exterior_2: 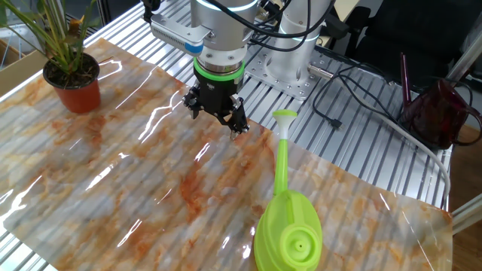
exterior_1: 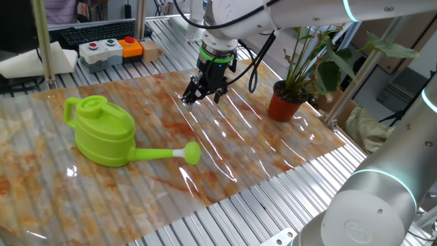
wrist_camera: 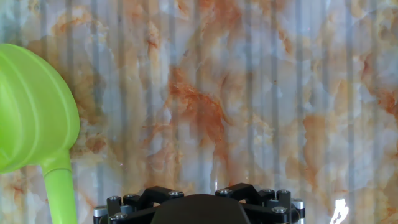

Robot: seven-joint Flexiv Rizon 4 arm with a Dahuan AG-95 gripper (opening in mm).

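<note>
A bright green watering can stands upright on the marbled sheet, its long spout ending in a round sprinkler head. In one exterior view the same can shows its spout pointing toward the robot's base. My gripper hangs above the sheet, fingers spread, open with nothing between them. It is apart from the can, off to one side of its spout. A potted plant in a terracotta pot stands on the sheet's far side. The wrist view catches only part of the can at the left edge.
A button box, an orange switch box and a keyboard lie beyond the sheet. A dark red pitcher and loose cables are on the slatted metal table. The middle of the marbled sheet is clear.
</note>
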